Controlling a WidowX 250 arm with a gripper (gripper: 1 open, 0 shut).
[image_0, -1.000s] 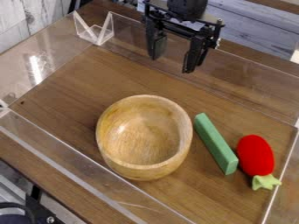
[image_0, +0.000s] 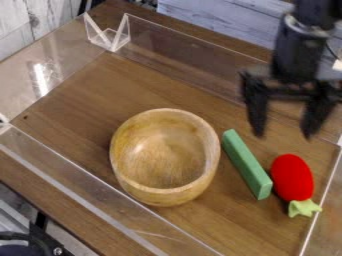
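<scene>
My gripper (image_0: 285, 100) is at the upper right, dark and motion-blurred, open, above the right part of the board. Below it a green block (image_0: 247, 163) lies slanted on the wood, and a red object with a pale green top (image_0: 293, 175) lies to its right. A round wooden bowl (image_0: 164, 157) sits left of the green block, empty.
The wooden surface (image_0: 94, 100) has clear low side walls. A clear folded piece (image_0: 108, 32) stands at the back left corner. The left and middle of the board behind the bowl are free.
My gripper has moved right and a little toward the front, now over the area behind the green block and red object. The objects on the board have not moved.
</scene>
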